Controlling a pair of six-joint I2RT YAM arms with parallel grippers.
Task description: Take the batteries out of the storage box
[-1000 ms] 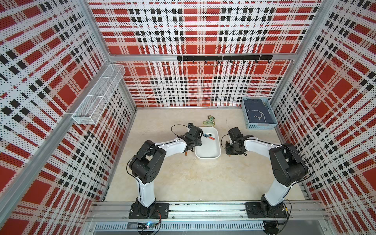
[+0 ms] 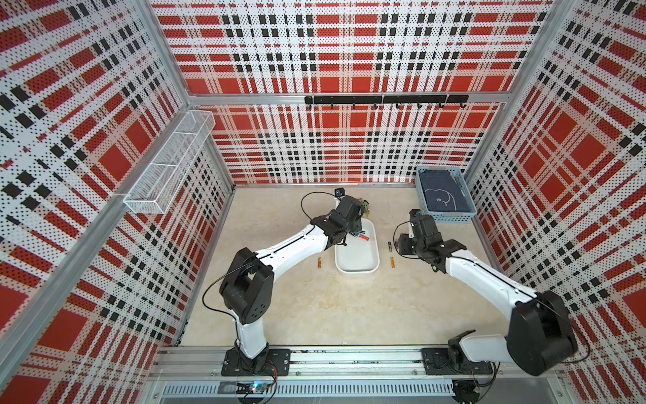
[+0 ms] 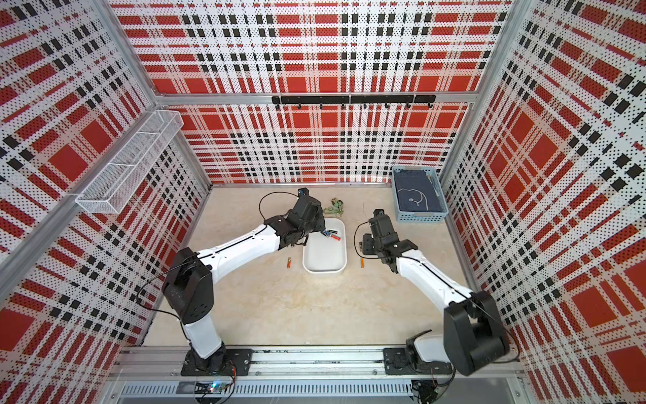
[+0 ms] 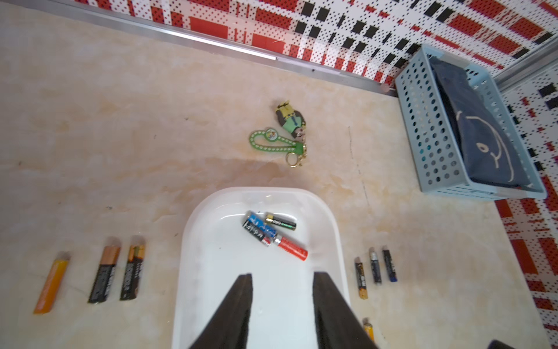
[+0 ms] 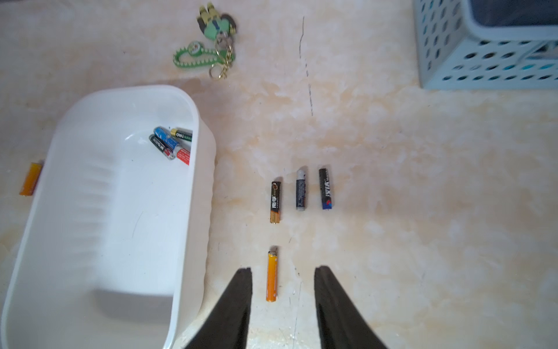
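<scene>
Several batteries lie together in the upper part of the white storage box (image 4: 221,290), among them a red one (image 4: 290,247) and a blue one (image 5: 164,135). Others lie on the table either side of it: an orange one (image 4: 51,283) and two darker ones to the left; an orange one (image 5: 271,278) and three darker ones (image 5: 325,189) to the right. My left gripper hangs open over the box, nothing between its fingers. My right gripper is above the table right of the box, open and empty.
A green keychain (image 5: 203,57) lies behind the box. A blue basket (image 4: 430,133) holding dark cloth stands at the back right. A white wire rack (image 2: 144,205) hangs on the left wall. The front of the table is clear.
Both arms have risen from low beside the box. The left gripper has moved up and toward the back; the right arm has swung up and slightly right.
</scene>
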